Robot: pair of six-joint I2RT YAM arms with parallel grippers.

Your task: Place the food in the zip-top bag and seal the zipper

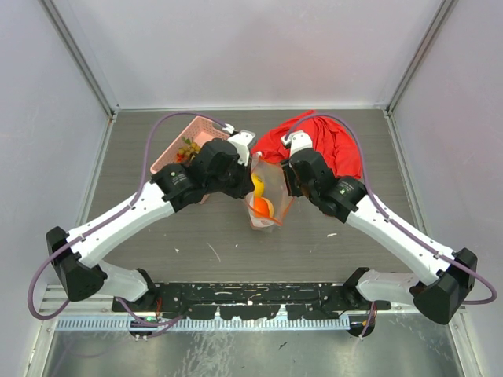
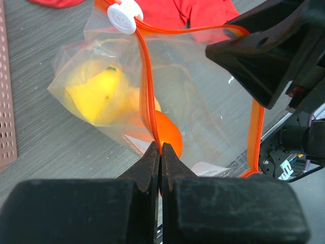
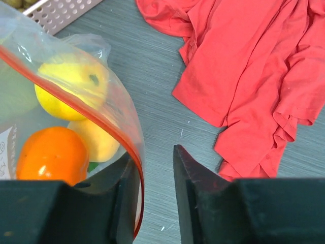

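Note:
The clear zip top bag [image 1: 272, 181] stands open between my grippers, its mouth edged with an orange zipper strip [image 2: 147, 86] that carries a round white slider [image 2: 124, 16]. Inside lie a yellow fruit or vegetable [image 2: 96, 94], an orange one [image 3: 53, 155] and a paler yellow one [image 3: 96, 140]. My left gripper is shut, with the orange strip running down into its fingertips. At the opposite side of the mouth, my right gripper has its fingers apart; the bag's orange edge passes between them, against the left finger.
A pink perforated basket [image 1: 202, 129] with food inside [image 1: 187, 149] sits at the back left. Crumpled red cloth [image 3: 254, 76] lies behind and right of the bag. The table's front part [image 1: 196, 251] is clear.

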